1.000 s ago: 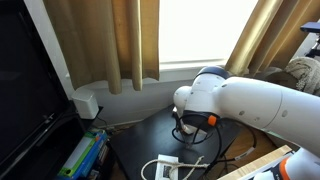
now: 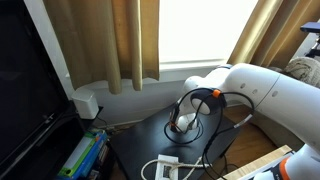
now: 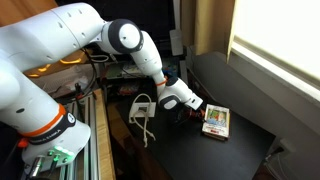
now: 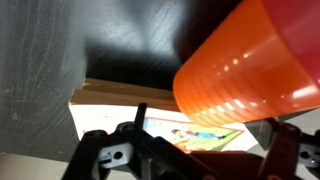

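Note:
An orange-red cup (image 4: 240,65) looms large in the upper right of the wrist view, tilted in the picture and very close to the lens. Its rim end lies between my gripper's (image 4: 203,125) fingers, which stand apart; the fingers are open. Whether either finger touches the cup cannot be told. A flat box or book with a bright printed cover (image 4: 185,127) lies beneath the cup and fingers. In exterior view 2 my gripper (image 3: 196,107) is low over the dark table, beside the printed box (image 3: 216,122). The cup is mostly hidden there.
A white device (image 3: 143,108) with a pale cord lies on the dark table (image 3: 215,155). A white box (image 2: 86,103) stands near the wall, and colourful boxes (image 2: 82,155) sit at the left. Much of the tabletop is bare.
In exterior view 1 the forearm and its orange band have shifted upward in the picture, and a black cable loop still shows beside it. The white device has stayed put.

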